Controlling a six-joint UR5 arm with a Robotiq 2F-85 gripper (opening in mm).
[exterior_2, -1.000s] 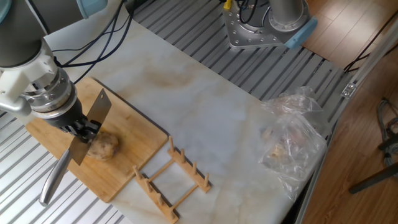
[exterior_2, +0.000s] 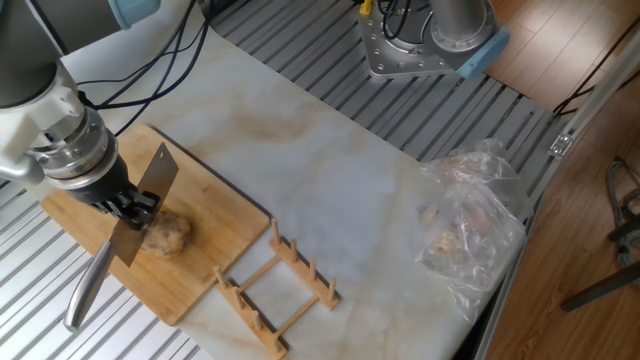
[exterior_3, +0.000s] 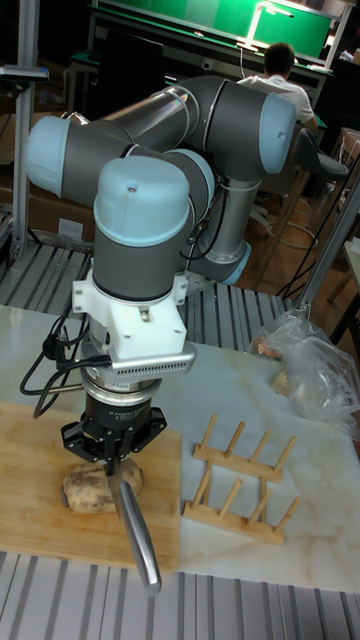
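A knife (exterior_2: 88, 286) with a broad metal blade and a silver handle is held by my gripper (exterior_2: 143, 208), whose black fingers are shut on the blade. The handle slants down toward the lower left in exterior view 2 and toward the front in exterior view 3. A brown potato (exterior_2: 170, 237) lies on the wooden cutting board (exterior_2: 222, 208), right beside the blade and partly covered by it. In exterior view 3 the potato (exterior_3: 89, 491) sits under my gripper (exterior_3: 111, 453). Whether the blade touches or enters the potato, I cannot tell.
Beside the board stands a wooden peg rack (exterior_2: 262, 272) with upright pegs and empty slots. A clear plastic bag (exterior_2: 470, 235) with things inside lies near the far table edge. Black cables (exterior_2: 165, 80) hang by the arm. The marble-patterned table (exterior_2: 330, 190) between is bare.
The upper arm has shifted slightly left and up in exterior view 2. Knife, potato and board look almost unmoved, and the grip on the knife is unchanged.
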